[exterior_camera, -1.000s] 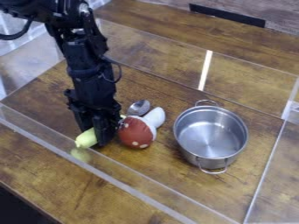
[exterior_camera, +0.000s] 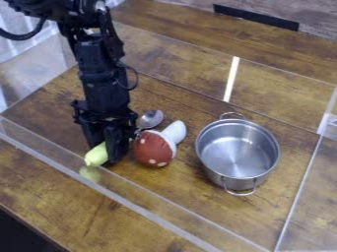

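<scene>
My black gripper reaches down from the upper left to the tabletop, low at the left of centre. It is shut on a pale yellow-green elongated object, which sticks out below the fingers. Close against its right side is a toy mushroom with a red, white-spotted cap and a white stem. Behind the mushroom is a silver spoon. The fingertips themselves are mostly hidden in the dark shape of the gripper.
A steel pot with wire handles stands right of the mushroom. The wooden table is otherwise clear behind them. A transparent edge strip crosses the lower left.
The arm has shifted very slightly around the held object, its lower part looking a little more upright. The mushroom and pot look unmoved.
</scene>
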